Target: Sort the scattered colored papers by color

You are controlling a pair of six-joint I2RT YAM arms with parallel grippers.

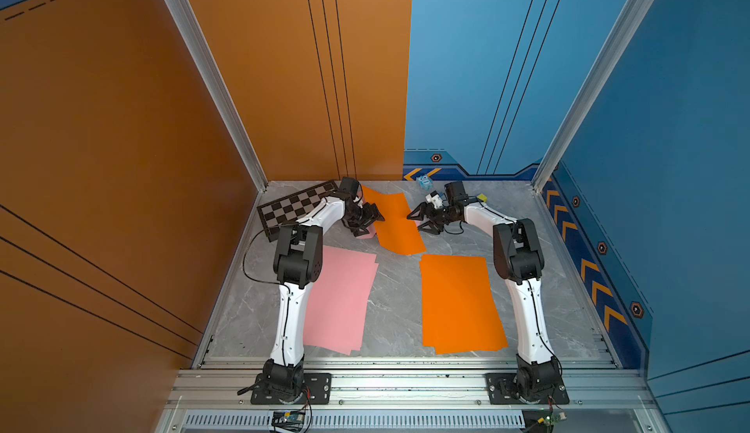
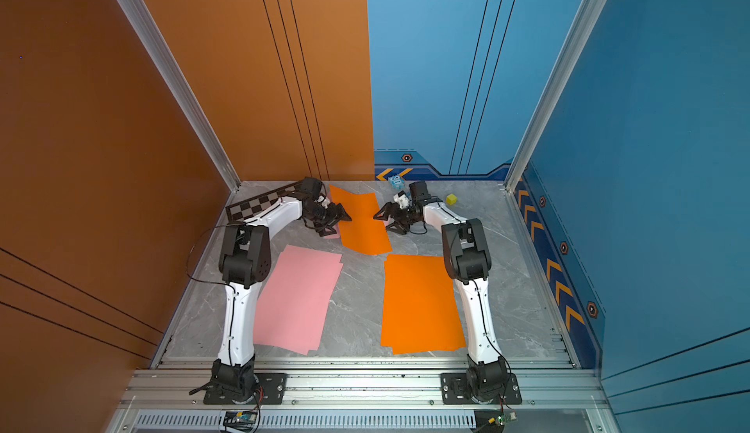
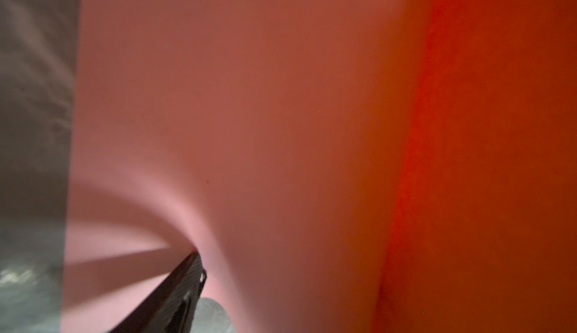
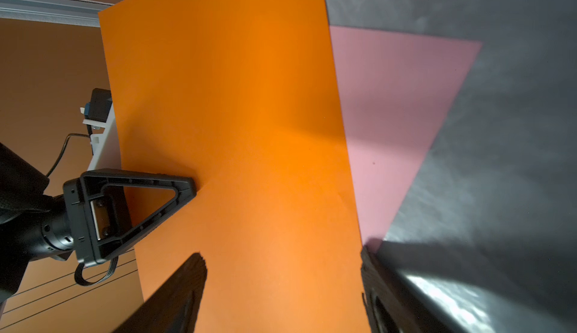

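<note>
An orange sheet (image 1: 397, 222) lies over a pink sheet (image 4: 393, 110) at the back middle, bent or creased. My left gripper (image 1: 367, 220) is at its left side; in the left wrist view a finger presses into pink paper (image 3: 240, 122), which bulges; whether the fingers are closed on it is hidden. My right gripper stands part open over the orange sheet's right side, one fingertip by the sheet edges. A pink stack (image 1: 336, 300) lies at front left, an orange stack (image 1: 461, 304) at front right.
A checkered board (image 1: 281, 214) lies at back left. A small blue object (image 2: 395, 181) and a yellow-green cube (image 2: 450, 198) stand at the back right. Bare grey table lies between and beside the stacks.
</note>
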